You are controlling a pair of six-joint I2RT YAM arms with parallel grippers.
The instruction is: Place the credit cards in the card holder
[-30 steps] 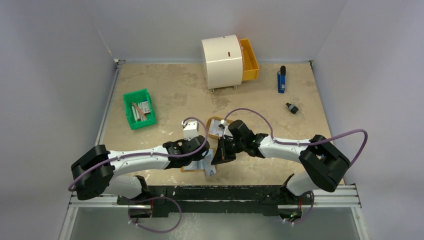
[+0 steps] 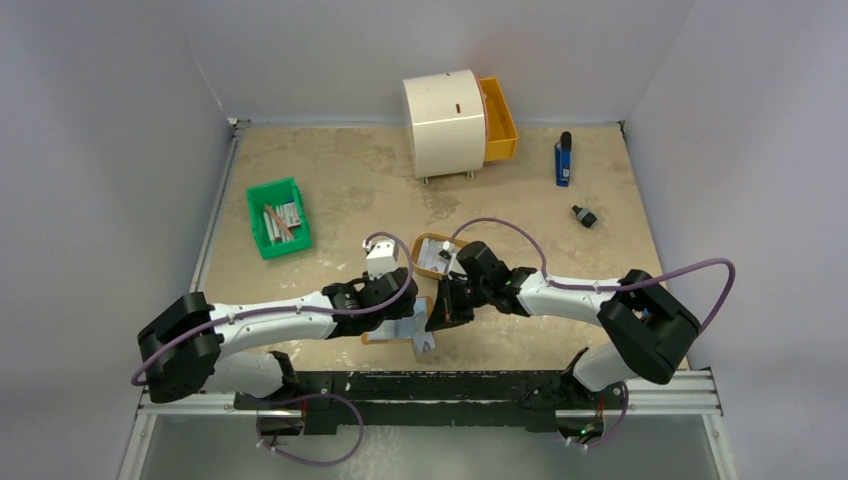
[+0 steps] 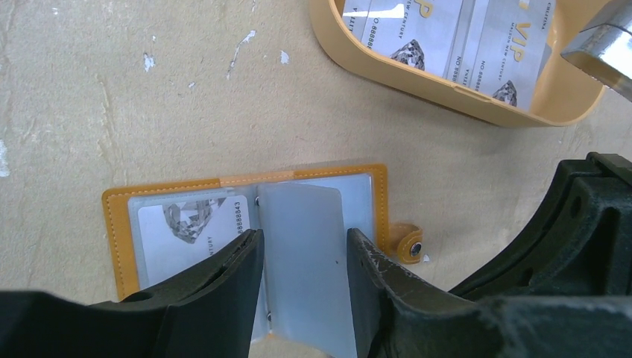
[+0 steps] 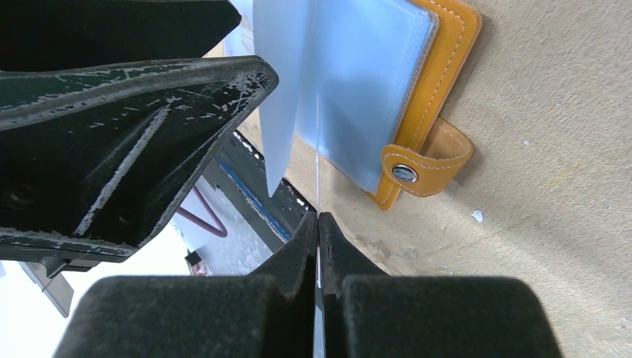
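An orange leather card holder (image 3: 119,224) lies open on the table, with a diamond-printed card (image 3: 194,224) in a left sleeve and a translucent flap (image 3: 302,261) standing in the middle. My left gripper is open over it, the flap between or just beyond its fingers. My right gripper is shut, pointing at the holder's blue sleeve (image 4: 358,89); a thin pale line runs from its fingertips, possibly a card or sleeve edge seen edge-on. A tan tray (image 3: 447,93) behind the holder holds several VIP cards (image 3: 503,45).
A green basket (image 2: 255,220) with assorted items is at the left. A white cylinder (image 2: 440,120) with a yellow bin (image 2: 500,140) stands at the back; a blue object (image 2: 562,160) and a small dark object (image 2: 585,216) lie at the right.
Both arms shifted very slightly near the card holder, the right gripper a little to the right. Otherwise nothing visibly changed.
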